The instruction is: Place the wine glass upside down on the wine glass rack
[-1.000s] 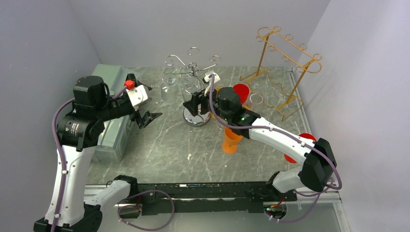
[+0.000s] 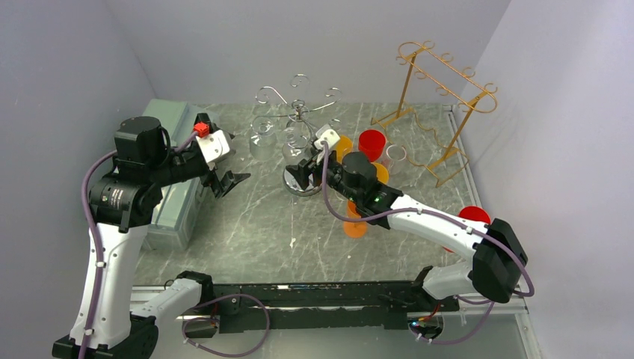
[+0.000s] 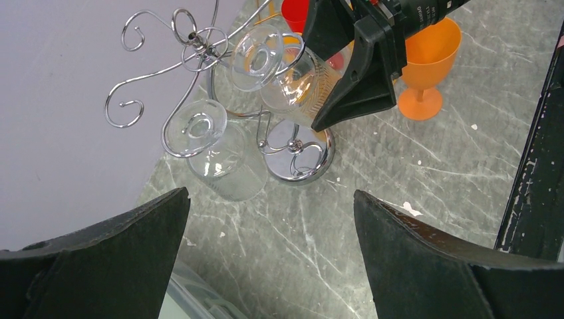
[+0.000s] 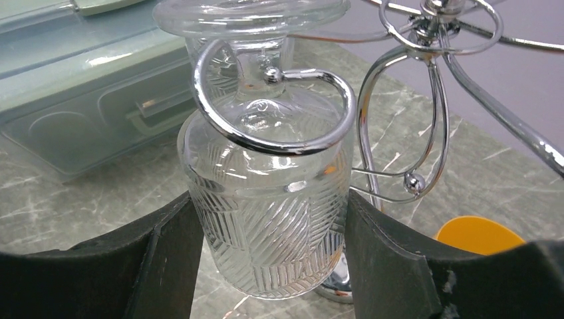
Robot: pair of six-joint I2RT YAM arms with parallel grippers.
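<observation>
The chrome glass rack stands at the middle back. A clear upside-down wine glass has its base over a loop of that rack, while its bowl is between the fingers of my right gripper; whether they grip it firmly I cannot tell. A second glass hangs upside down beside it, seen in the left wrist view. My left gripper is open and empty, left of the rack.
Orange cups, red cups and a gold rack occupy the right side. A lidded plastic bin sits at left. The front middle is clear.
My right gripper and arm have shifted slightly, the forearm moving a little lower in the top view. The left arm has not moved.
</observation>
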